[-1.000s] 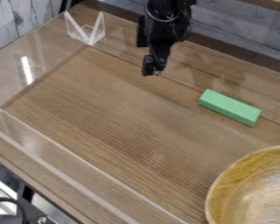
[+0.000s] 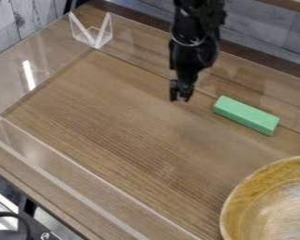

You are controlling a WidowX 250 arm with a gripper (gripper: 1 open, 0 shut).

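My black gripper (image 2: 183,86) hangs from the top centre over the back part of the wooden table, open, its fingertips low near the surface. Nothing shows between the fingers. To its right lies a green rectangular block (image 2: 246,114), apart from the gripper.
A pale wooden bowl (image 2: 272,217) fills the front right corner. A clear plastic piece (image 2: 93,30) stands at the back left. The middle and left of the table (image 2: 115,141) are bare.
The gripper has come forward and lower from the back of the table. The green block and bowl have not moved.
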